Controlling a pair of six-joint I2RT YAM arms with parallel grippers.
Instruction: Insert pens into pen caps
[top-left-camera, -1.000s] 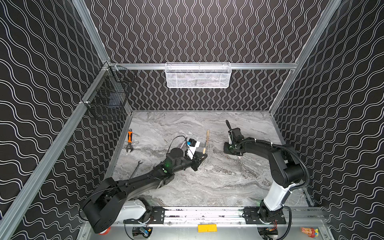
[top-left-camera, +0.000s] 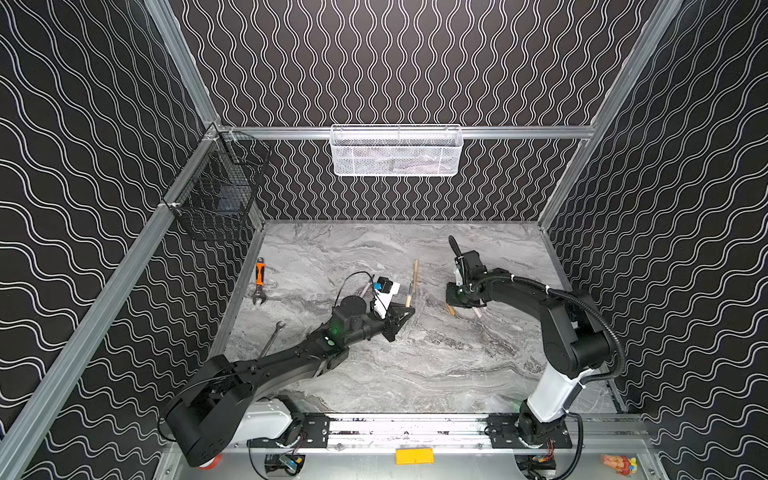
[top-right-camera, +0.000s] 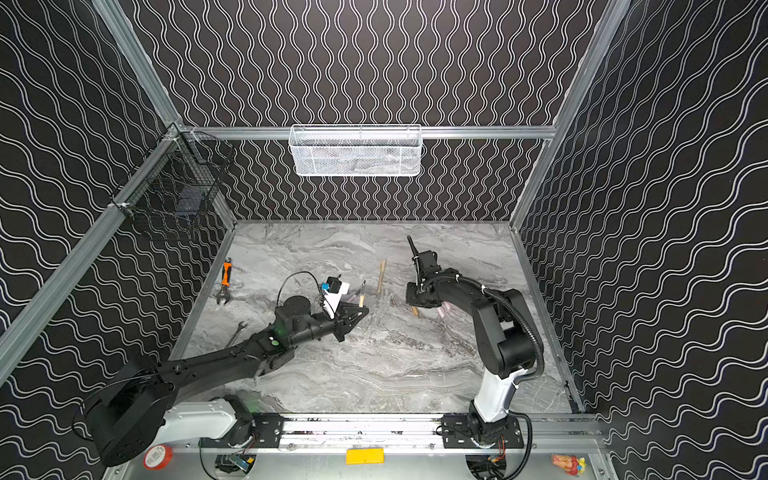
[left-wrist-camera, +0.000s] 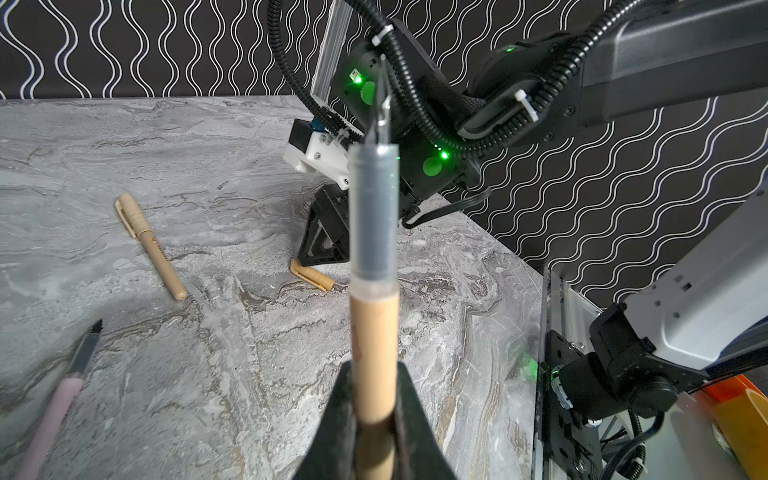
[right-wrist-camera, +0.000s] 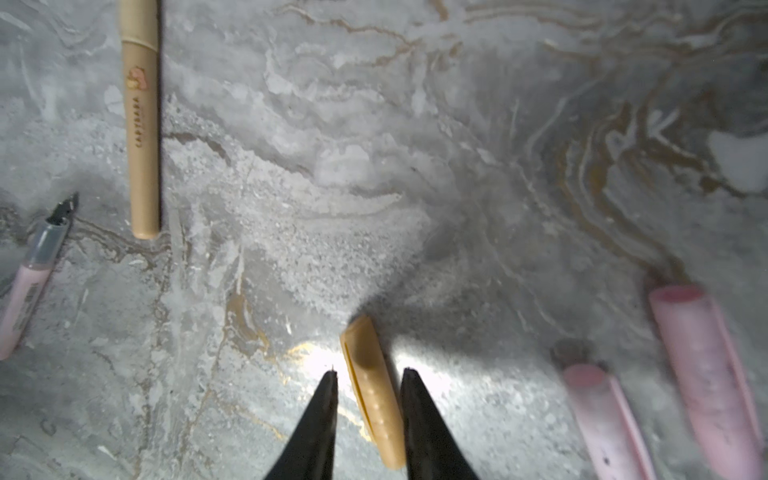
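Observation:
A beige pen with a clear grey section and bare metal nib (left-wrist-camera: 374, 216) points upward in my left gripper, which is shut on its barrel. The yellow-tan cap (right-wrist-camera: 372, 392) lies under my right gripper, with one finger to either side. A gap shows between the cap and the left finger in the right wrist view, so I cannot tell whether it is gripped. In the left wrist view this cap (left-wrist-camera: 312, 275) appears low, at the right gripper's fingertips. A pink pen (right-wrist-camera: 32, 280) lies uncapped, nib exposed.
A capped beige pen (left-wrist-camera: 152, 248) lies between the arms. Two pink caps (right-wrist-camera: 712, 376) are right of the right gripper. An orange-handled wrench (top-left-camera: 259, 280) and a spanner (top-left-camera: 273, 338) lie at the left. The front middle of the table is clear.
My right gripper has shifted slightly left, and the yellow-tan cap and a pink cap now show below it. The left arm and its pen have not visibly moved.

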